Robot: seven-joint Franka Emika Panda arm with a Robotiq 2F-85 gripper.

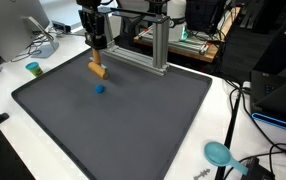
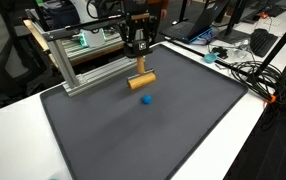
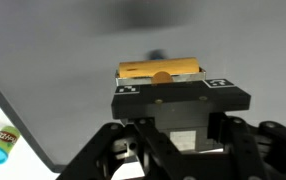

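Observation:
A wooden hammer-like piece, with a handle and a cylindrical head, hangs from my gripper. In exterior view 1 the gripper [image 1: 96,49] is shut on the handle of this hammer [image 1: 99,70], its head tilted. Exterior view 2 has the gripper [image 2: 139,51] pointing down, with the hammer [image 2: 141,81] head level beneath it. A small blue object [image 1: 99,88] rests on the dark board, apart from the head and just in front of it; the same blue object [image 2: 146,99] shows in exterior view 2. From the wrist, the hammer [image 3: 161,69] head spans crosswise beyond the fingers.
The dark board [image 1: 123,115] is mostly bare. A green tub [image 1: 34,69] stands off its left side; the wrist view shows a green-and-yellow tub [image 3: 1,146]. A metal frame [image 1: 160,45] rises behind the board. A turquoise piece [image 1: 220,155] lies on the right front.

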